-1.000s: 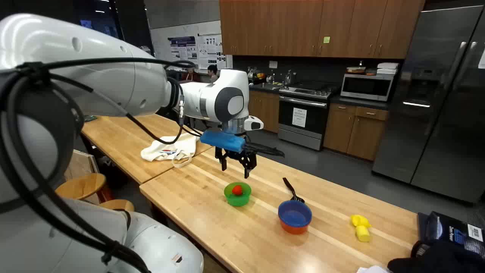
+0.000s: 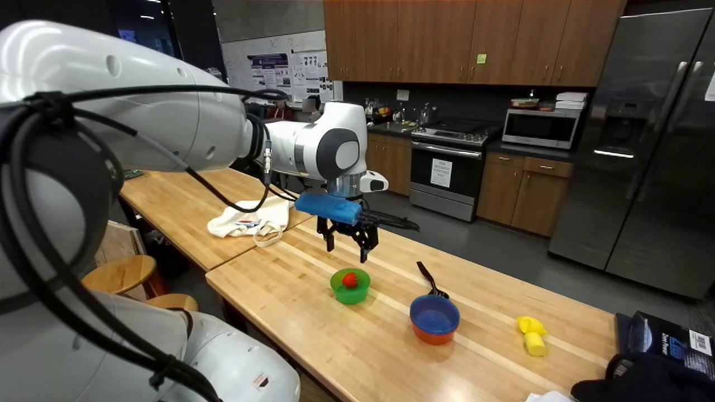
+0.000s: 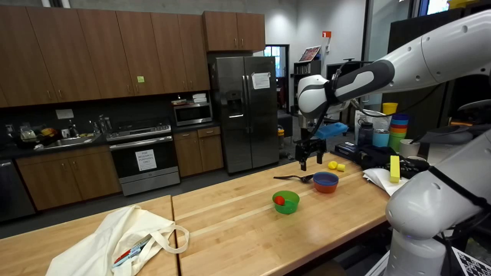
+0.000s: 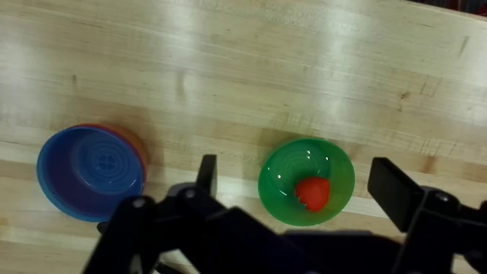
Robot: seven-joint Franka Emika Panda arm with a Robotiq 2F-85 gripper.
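My gripper (image 2: pixel 347 254) hangs above the wooden table, its fingers wide apart and nothing between them. In the wrist view the open gripper has one finger (image 4: pixel 207 176) left of a green bowl (image 4: pixel 274 201) and the other to its right, both well above it. Inside that bowl lies a red strawberry (image 4: pixel 314 192), also visible from the side in the exterior views. Farther left in the wrist view stands a blue bowl (image 4: pixel 107 160) nested in an orange bowl (image 4: pixel 140 146).
Beside the stacked bowls lies a black utensil (image 2: pixel 429 278). Yellow items (image 2: pixel 533 335) rest farther along the table. A white cloth bag (image 3: pixel 106 243) with pens occupies the adjoining table. A black box (image 2: pixel 677 341) stands at the far end. Bare table surrounds the green bowl.
The arm, gripper, bowls and strawberry have not visibly moved. Only a person in the far background has shifted.
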